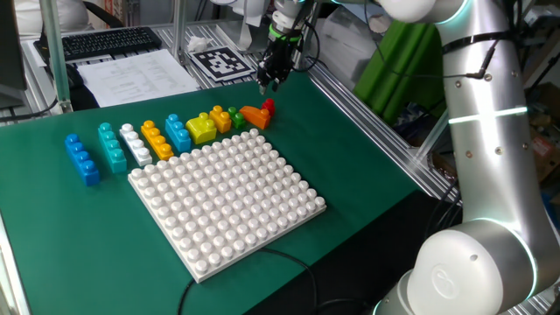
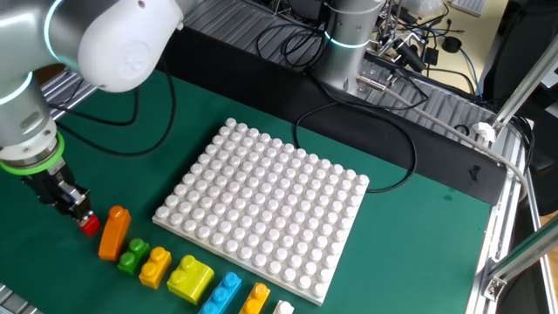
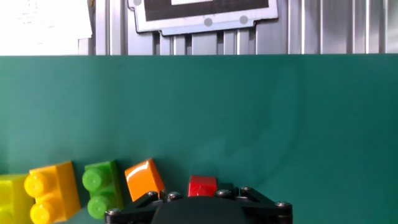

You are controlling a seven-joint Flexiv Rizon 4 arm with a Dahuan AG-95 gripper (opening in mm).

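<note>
A small red brick (image 1: pixel 269 107) stands at the right end of the row of bricks. My gripper (image 1: pixel 269 87) hangs just above it, its two fingertips apart with a gap between them. In exterior view 2 the red brick (image 2: pixel 90 225) shows right below the gripper's tip, and from this angle the two overlap. At the bottom of the wrist view the red brick (image 3: pixel 203 185) lies in front of the dark gripper, which hides its lower part. Close beside it is a tilted orange piece (image 3: pixel 143 179). Contact with the red brick cannot be made out.
Green (image 2: pixel 133 256), yellow-orange (image 2: pixel 155 267), lime (image 2: pixel 189 279) and blue (image 2: pixel 221 294) bricks continue the row. A white studded baseplate (image 1: pixel 226 199) lies before them, empty. Green table surface is clear to the right of the red brick. A black cable (image 2: pixel 410 144) runs near the plate.
</note>
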